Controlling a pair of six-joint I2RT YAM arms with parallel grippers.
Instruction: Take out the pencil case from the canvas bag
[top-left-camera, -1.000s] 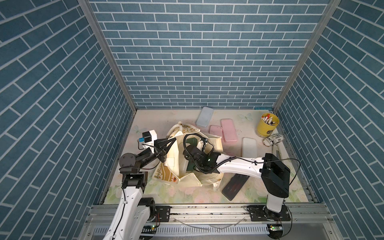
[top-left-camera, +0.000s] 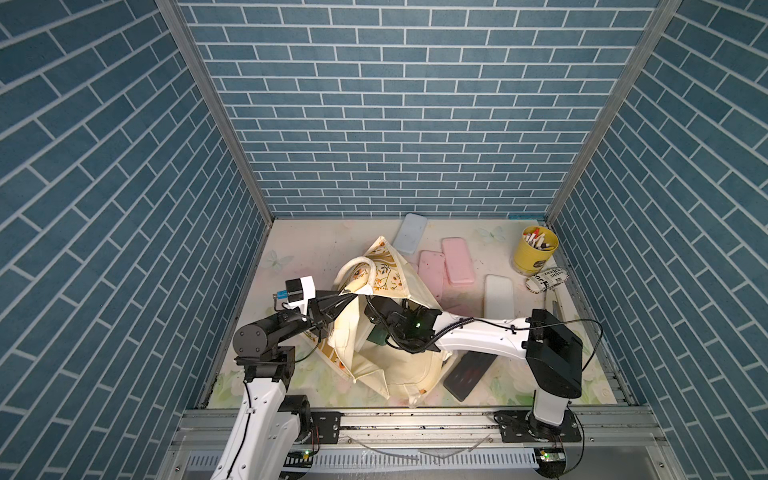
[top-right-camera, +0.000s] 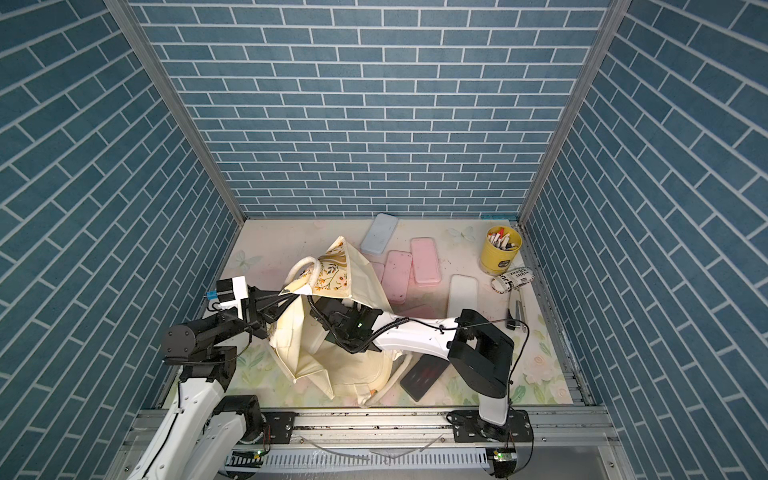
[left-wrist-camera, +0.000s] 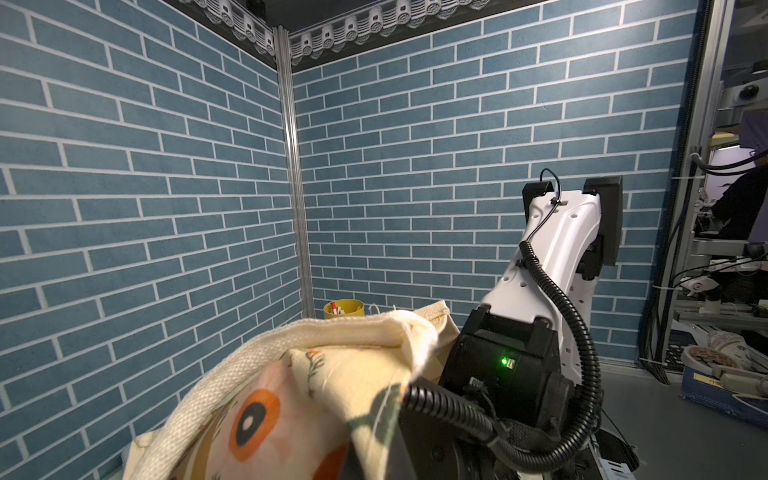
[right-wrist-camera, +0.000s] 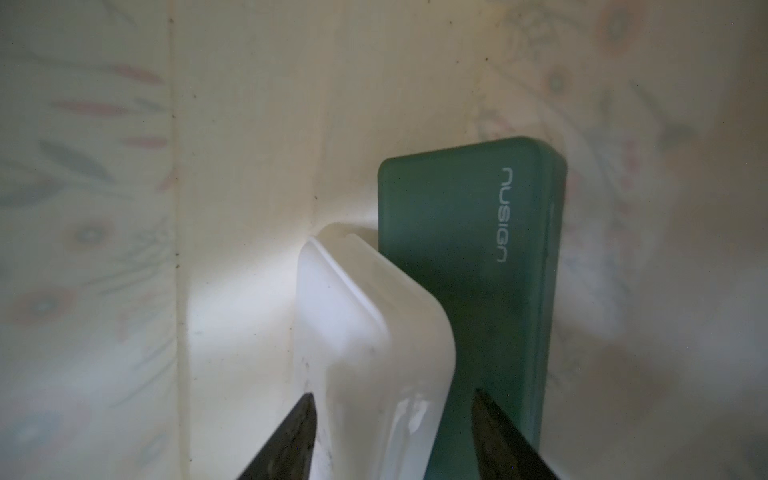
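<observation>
The cream canvas bag (top-left-camera: 376, 376) with a floral print on its outside lies open at the table's front centre. My left gripper (top-left-camera: 352, 294) is shut at its upper rim, beside the handle; in the left wrist view the fabric hides the fingers. My right gripper reaches inside the bag, largely covered in the top views. In the right wrist view my open right gripper straddles the end of a white rounded object (right-wrist-camera: 368, 336), lying against a green NUSIGN case (right-wrist-camera: 472, 208). I cannot tell which is the pencil case.
Pink phone-like slabs (top-left-camera: 458, 260), a blue one (top-left-camera: 409, 233), a white one (top-left-camera: 498, 296) and a dark one (top-left-camera: 468, 376) lie around the bag. A yellow pen cup (top-left-camera: 532, 252) stands back right. The back left is clear.
The bag's upper flap has risen and folded over my right gripper, hiding more of the interior. My left gripper has shifted toward the front; the right arm moved slightly.
</observation>
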